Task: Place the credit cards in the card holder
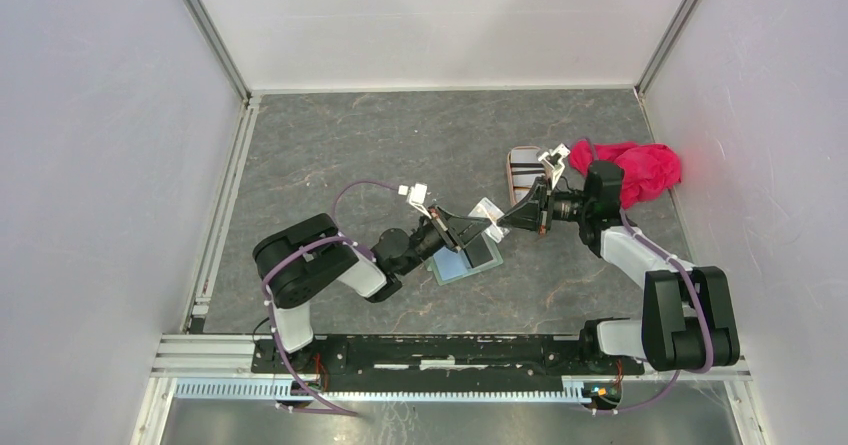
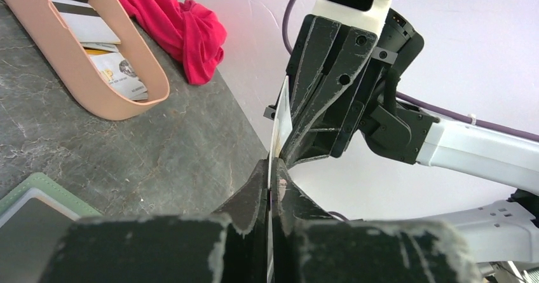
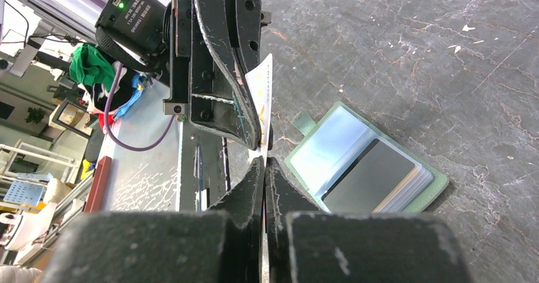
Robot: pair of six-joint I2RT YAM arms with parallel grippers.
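One white card (image 1: 488, 210) is held in the air between the two grippers, which meet it from opposite sides. My left gripper is shut on one edge of it, the card standing edge-on in the left wrist view. My right gripper is also shut, with the same thin card between its fingertips. Below them lies the open green card holder (image 3: 368, 162), a clear sleeve on one side and a dark pocket over a stack of sleeves on the other. The pink box (image 2: 121, 105) holds several cards (image 2: 117, 70).
Behind the right arm, a red cloth (image 1: 640, 170) lies against the right wall, beside the pink box. The grey table (image 1: 350, 155) is clear at the back and left.
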